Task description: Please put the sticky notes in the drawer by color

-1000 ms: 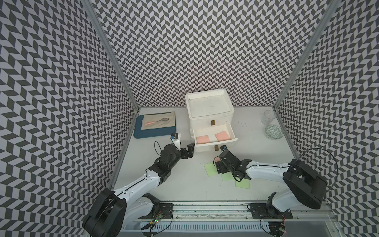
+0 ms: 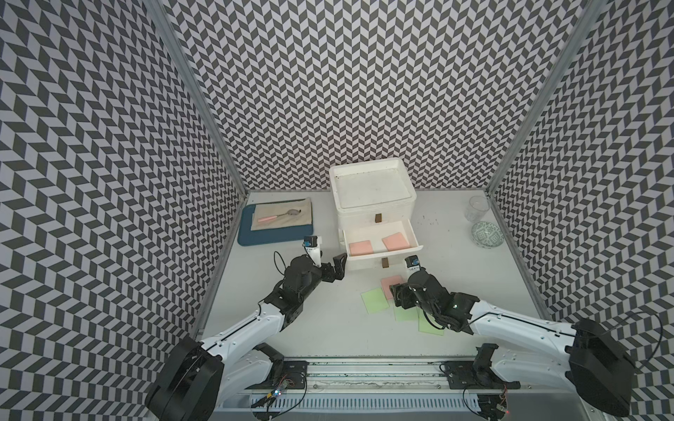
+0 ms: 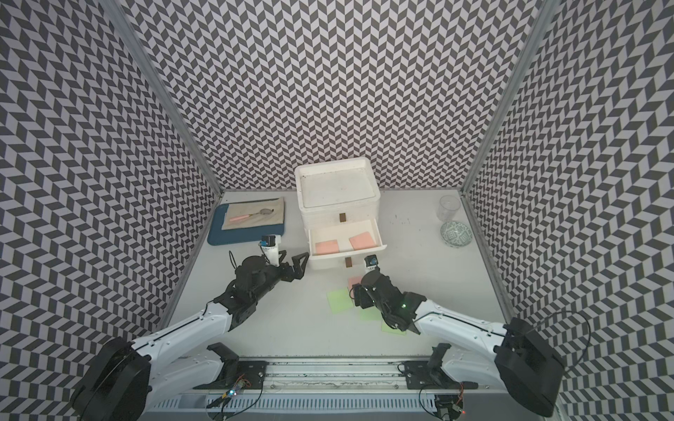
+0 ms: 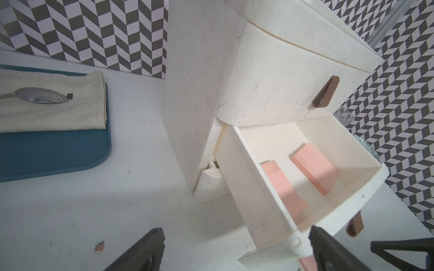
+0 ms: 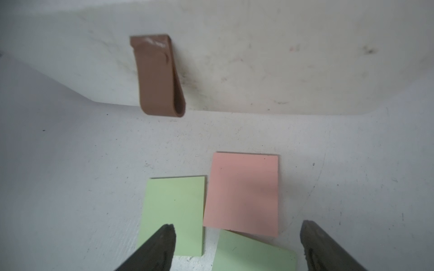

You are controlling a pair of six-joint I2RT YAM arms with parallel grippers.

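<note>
Two pink sticky notes, one at the left [image 2: 361, 247] and one at the right [image 2: 395, 241], lie in the pulled-out drawer [image 4: 253, 194]. On the table before it are a pink sticky note [image 5: 243, 193], a green note [image 5: 174, 212] at its left and another green note [image 5: 253, 255] just in front. A third green note [image 2: 430, 325] lies further right. My right gripper is open above these notes, nothing between its fingers. Left of the drawer, my left gripper stands open and empty.
The white cabinet [image 2: 372, 189] stands at the back with brown tabs. A blue tray [image 2: 277, 236] with cloth and spoon is at the left. A patterned bowl [image 2: 487, 235] and clear glass [image 2: 476, 207] stand at the right. Table space at front left is free.
My right arm has swung to the right and lifted, showing more of the pink note on the table. The left green note had shifted slightly left earlier. My left arm stays still.
</note>
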